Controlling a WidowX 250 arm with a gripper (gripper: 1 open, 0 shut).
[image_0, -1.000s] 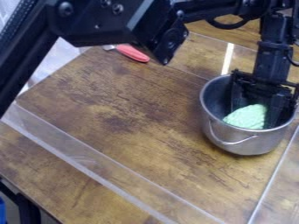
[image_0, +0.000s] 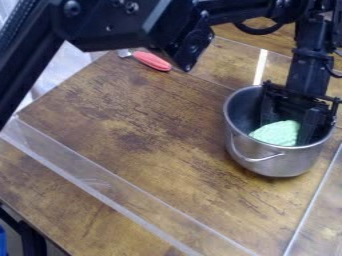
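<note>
A steel pot (image_0: 267, 160) with a wire handle stands at the right of the wooden table, with a pale green textured object (image_0: 275, 133) lying inside it. My black gripper (image_0: 297, 108) reaches down into the back right of the pot, just above and behind the green object. Its fingertips are dark and partly hidden, so I cannot tell whether they are open or shut.
A red-handled tool (image_0: 151, 60) lies at the back left of the table (image_0: 127, 130). Clear strips run along the table's left front and right side. The middle and left of the table are otherwise free.
</note>
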